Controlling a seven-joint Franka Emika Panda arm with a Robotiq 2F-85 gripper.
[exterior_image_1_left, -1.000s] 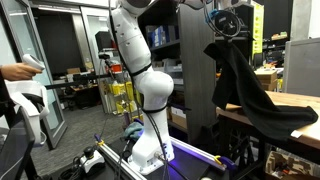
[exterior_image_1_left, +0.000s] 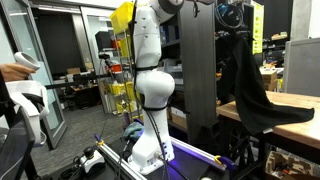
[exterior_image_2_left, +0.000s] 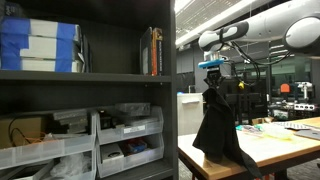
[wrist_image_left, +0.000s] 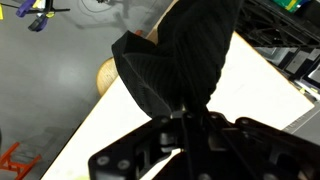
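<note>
A black cloth (exterior_image_1_left: 250, 88) hangs from my gripper, which is shut on its upper part. In exterior view 2 the cloth (exterior_image_2_left: 220, 130) drops in folds from below the gripper (exterior_image_2_left: 212, 76), its lower part resting on the wooden table (exterior_image_2_left: 280, 153). From the wrist, the dark cloth (wrist_image_left: 182, 60) stretches away from the fingers and covers part of the pale tabletop; the pinched spot is dark and hard to make out.
A dark shelf (exterior_image_2_left: 90, 77) with clear plastic bins (exterior_image_2_left: 128, 130) and blue-white boxes stands left of the table in exterior view 2. Bare tabletop (exterior_image_1_left: 290, 101) shows at the right in exterior view 1. Several small items lie farther back on the table.
The arm has swung to the right in exterior view 1. The cloth's upper part has shifted right and hangs narrower, while its lower end has drawn slightly left on the table.
</note>
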